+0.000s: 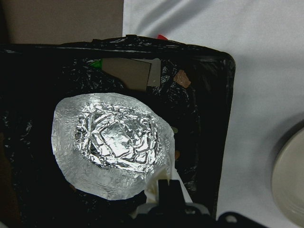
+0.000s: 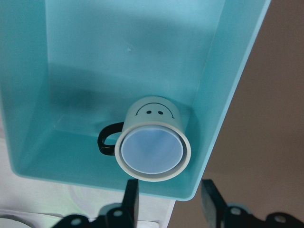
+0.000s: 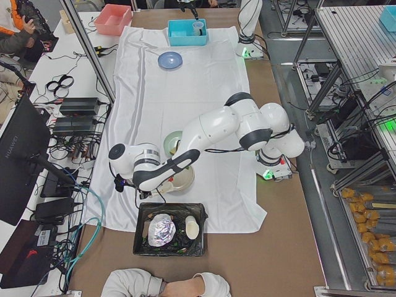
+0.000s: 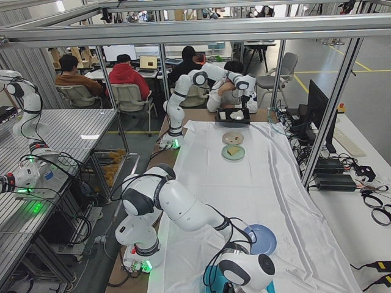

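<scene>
My left gripper is over the black tray (image 1: 213,118), which holds a foil-covered item (image 1: 114,137). Its fingers are together with something thin and pale (image 1: 156,183) at them, too unclear to name. The right gripper stands open at the near edge of a turquoise bin (image 2: 71,38), in which a smiley mug (image 2: 152,109) holds a pale blue cup (image 2: 151,148).
A green plate (image 4: 233,157) with a yellow item and a beige plate (image 4: 233,137) lie on the white cloth near the tray. A blue plate (image 3: 169,60) sits near the bin; cloth between is clear.
</scene>
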